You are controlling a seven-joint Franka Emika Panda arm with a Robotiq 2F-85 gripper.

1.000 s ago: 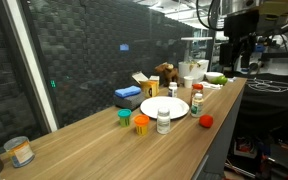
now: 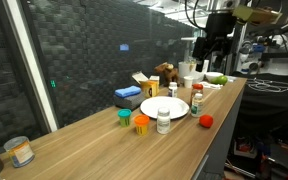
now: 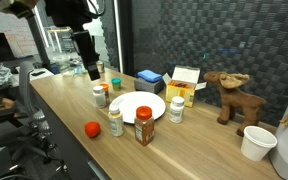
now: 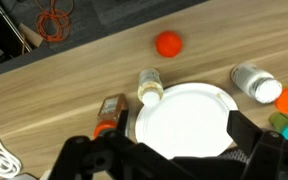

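Observation:
With its fingers wide apart and nothing between them, my gripper hangs high above the table; the round white plate (image 4: 184,115) lies below it in the wrist view. Just off the plate's edge stands a small pale bottle (image 4: 150,86). A red ball-like item (image 4: 168,43) sits farther up in that view. To the left is a brown jar with an orange-red lid (image 3: 144,127), and a white bottle (image 4: 257,83) lies to the right. In exterior view 1 the open gripper (image 2: 215,58) is well clear of every object.
An orange cup (image 2: 142,125) and a green cup (image 2: 125,117) stand beyond the plate. At the back are a blue cloth (image 3: 149,76), a yellow-orange box (image 3: 183,84) and a toy moose (image 3: 237,100). Table space on the left in exterior view 1 is free.
Over the last second the arm has swung left in exterior view 1, bringing the gripper with it. The objects stand where they were.

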